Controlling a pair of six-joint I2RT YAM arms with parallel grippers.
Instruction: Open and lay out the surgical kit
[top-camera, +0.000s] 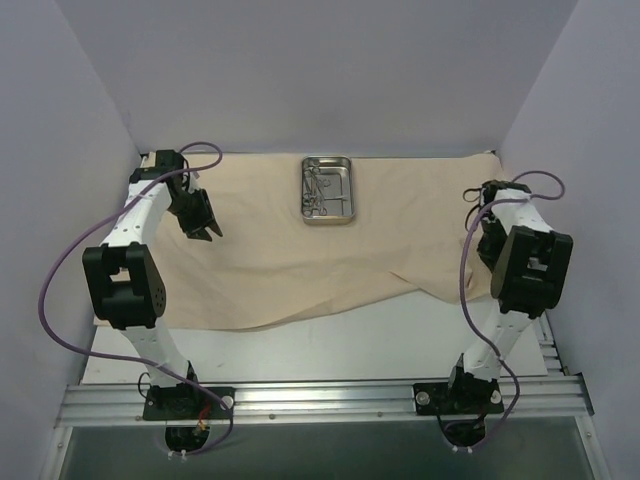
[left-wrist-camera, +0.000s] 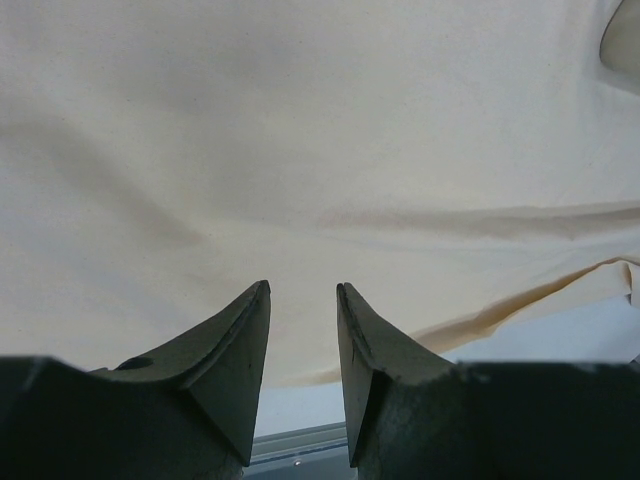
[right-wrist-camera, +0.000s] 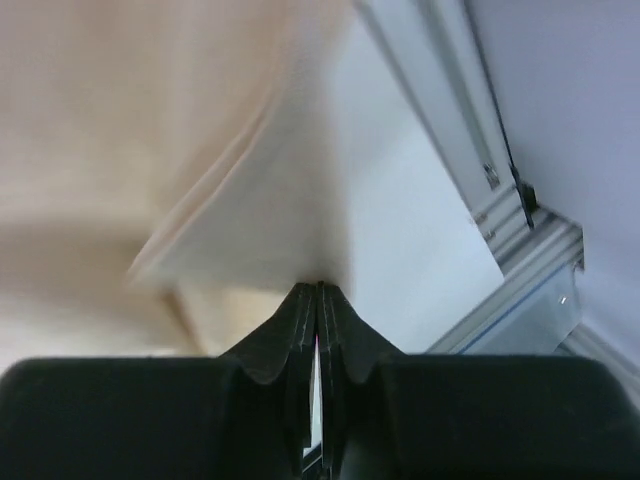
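Note:
A beige cloth (top-camera: 260, 260) covers most of the table, its near right part folded. At the back centre sits a steel tray (top-camera: 350, 208) holding several scissor-like instruments (top-camera: 316, 190). My left gripper hangs open over the cloth's left part, nothing between its fingers. My right gripper is shut at the cloth's right edge, over a folded flap (right-wrist-camera: 260, 200); that view is blurred, and I cannot tell whether any cloth is between its tips.
Bare white table (top-camera: 350, 350) shows along the front and right front. Grey walls (top-camera: 590, 240) close in at the sides and back, and a metal rail (top-camera: 320, 395) runs along the front.

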